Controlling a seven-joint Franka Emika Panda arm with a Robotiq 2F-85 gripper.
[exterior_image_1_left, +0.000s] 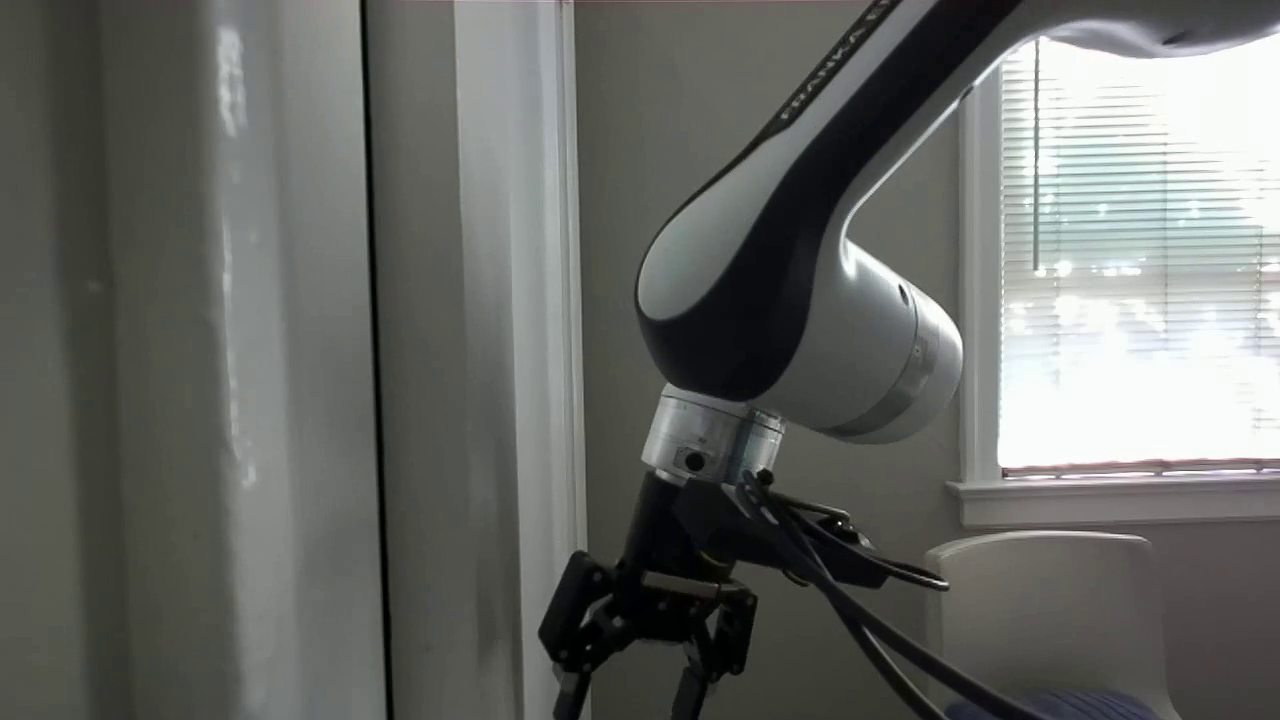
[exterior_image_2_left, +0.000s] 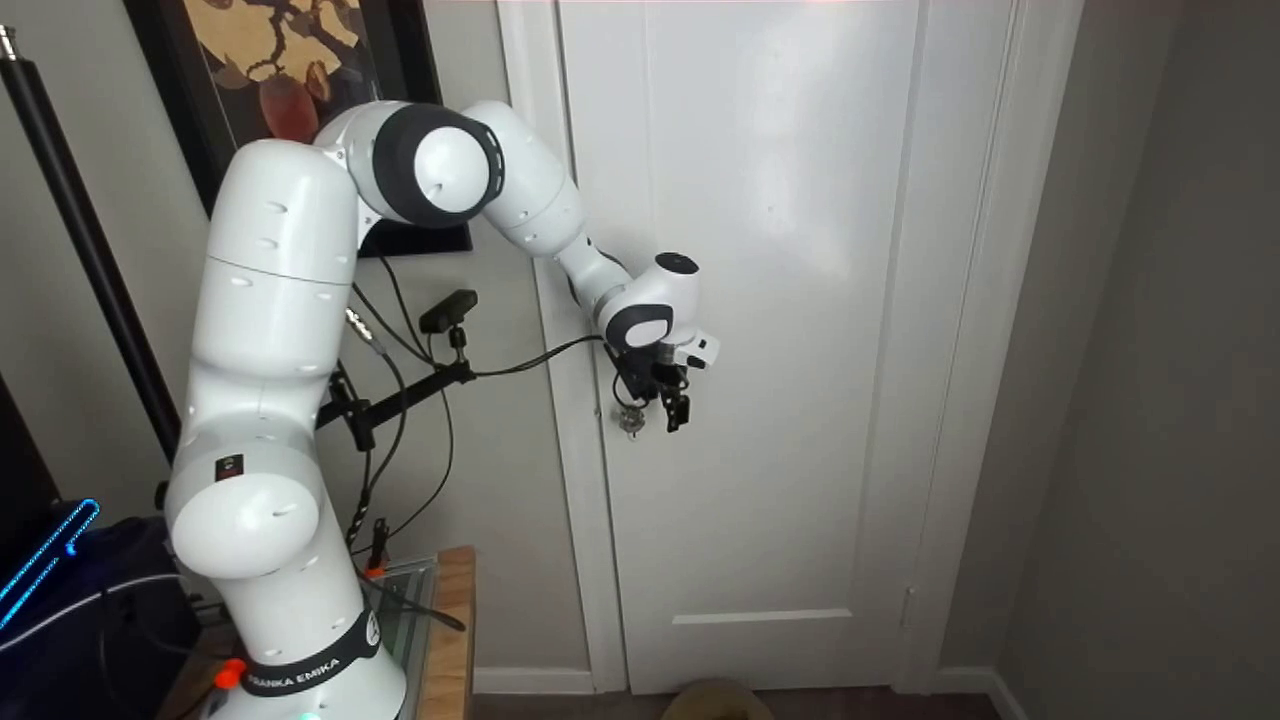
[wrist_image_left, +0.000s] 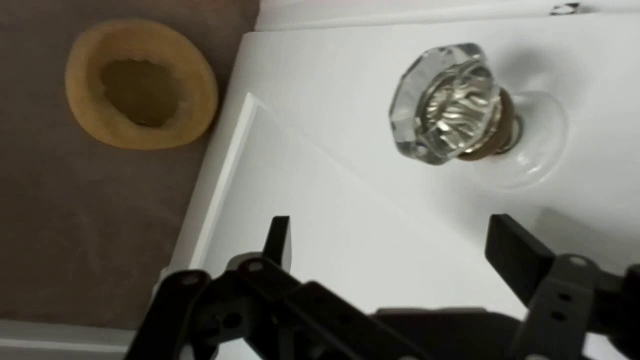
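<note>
A faceted glass knob (wrist_image_left: 441, 105) sticks out from the white door (wrist_image_left: 360, 198) in the wrist view. My gripper stands open there, its fingers wide apart and nothing between them. The knob lies above the fingertips in that view, apart from them. In exterior view 2 the gripper (exterior_image_2_left: 674, 410) is just right of the knob (exterior_image_2_left: 632, 420), in front of the door (exterior_image_2_left: 768, 480). Exterior view 1 catches the gripper (exterior_image_1_left: 629, 698) at the bottom edge, its fingers spread. A thin dark line runs down the door's edge there.
On the floor sits a tan, round, hollow object (wrist_image_left: 141, 84), close to the door's foot. A white chair (exterior_image_1_left: 1044, 612) stands under the window. Beside the arm's base is a wooden table edge (exterior_image_2_left: 456, 624). A camera (exterior_image_2_left: 449, 311) is mounted left of the door.
</note>
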